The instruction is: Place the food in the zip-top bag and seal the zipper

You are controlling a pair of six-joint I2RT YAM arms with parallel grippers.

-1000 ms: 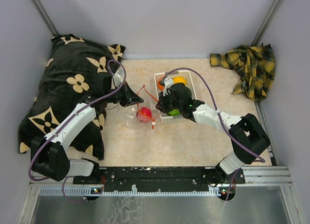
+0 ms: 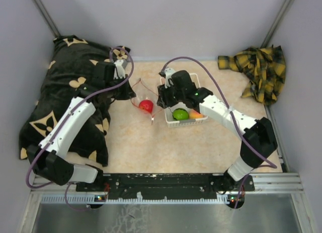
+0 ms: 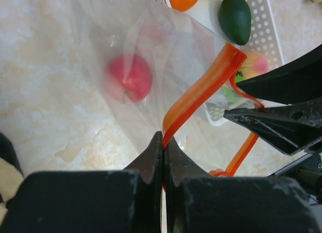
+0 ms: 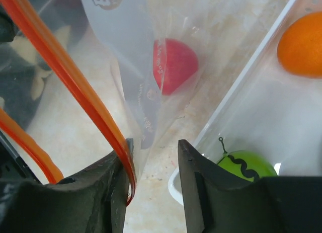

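Observation:
A clear zip bag with an orange-red zipper [image 3: 198, 92] hangs between my grippers, a red round fruit [image 2: 146, 105] inside it near the bottom. My left gripper is shut on the zipper edge. My right gripper has the other zipper edge by its left finger; its fingers look apart in the right wrist view. Beside the bag on the right, the white basket [image 2: 187, 121] holds a green lime-like item [image 4: 241, 165], an orange [image 4: 299, 44], a peach [image 3: 254, 64] and an avocado [image 3: 235, 19].
A black patterned cloth [image 2: 45, 123] covers the left side. A yellow plaid cloth [image 2: 259, 72] lies at the back right. The table's front middle [image 2: 141, 152] is clear.
Over the last second both grippers moved toward the back of the table with the bag, the left also leftward. The bag's opening stands wider and more of the basket shows at the front.

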